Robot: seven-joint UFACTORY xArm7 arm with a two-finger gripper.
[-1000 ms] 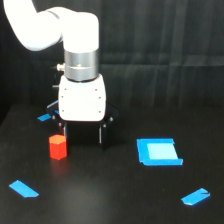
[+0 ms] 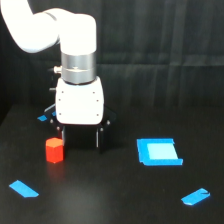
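Note:
A red block (image 2: 54, 151) stands upright on the dark table at the left. My white gripper (image 2: 81, 138) is just behind it and to its right, pointing down. Its dark fingers (image 2: 99, 136) are hard to make out against the black table, but they stand well apart with nothing visible between them. The left finger is close to the block's upper right edge; whether they touch I cannot tell.
A white square framed in blue tape (image 2: 143, 156) lies on the table at the right. Blue tape strips mark the front left (image 2: 23, 188) and front right (image 2: 195, 197). The table between block and square is clear.
The arm and gripper have moved slightly left and down in the view. The red block has shifted a little left and nearer the camera as well.

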